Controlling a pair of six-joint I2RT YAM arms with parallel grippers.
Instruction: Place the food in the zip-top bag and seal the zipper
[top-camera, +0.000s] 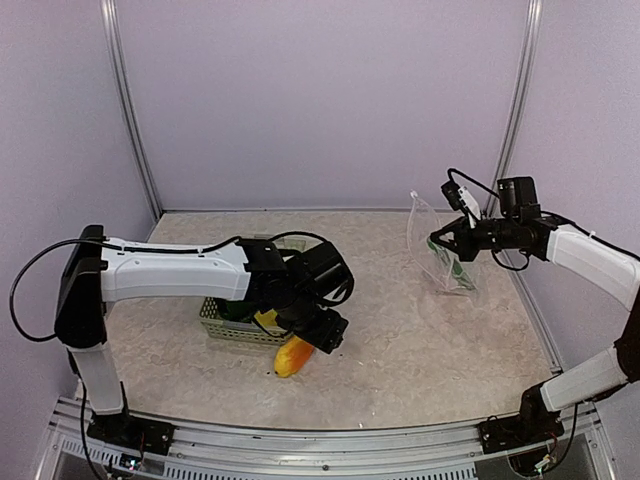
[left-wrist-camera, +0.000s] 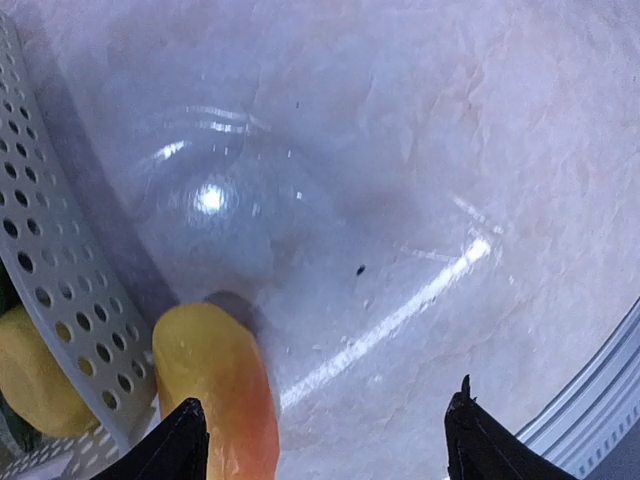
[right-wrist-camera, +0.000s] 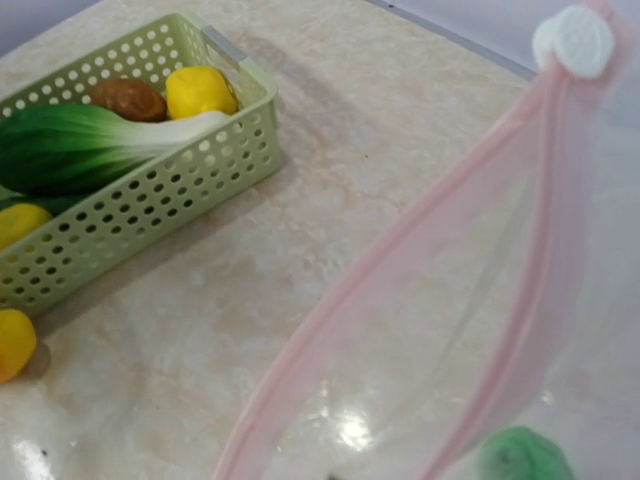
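Observation:
The yellow-orange mango (top-camera: 291, 358) lies on the table just outside the basket's front edge. In the left wrist view the mango (left-wrist-camera: 215, 385) is at lower left, close beside my left finger (left-wrist-camera: 190, 440). My left gripper stands open, low near the mango, with nothing held between its fingers. At the right, my right gripper (top-camera: 436, 240) is shut on the rim of the clear zip top bag (top-camera: 424, 222). Pink zip edges part into an open mouth, with a white slider (right-wrist-camera: 578, 42) at one end. Inside the bag lies a green item (right-wrist-camera: 525, 456).
A pale green perforated basket (right-wrist-camera: 150, 215) holds a leafy green vegetable (right-wrist-camera: 70, 148), a brown item (right-wrist-camera: 130, 99) and yellow items. My left arm covers most of it from above. The table's middle is clear between basket and bag.

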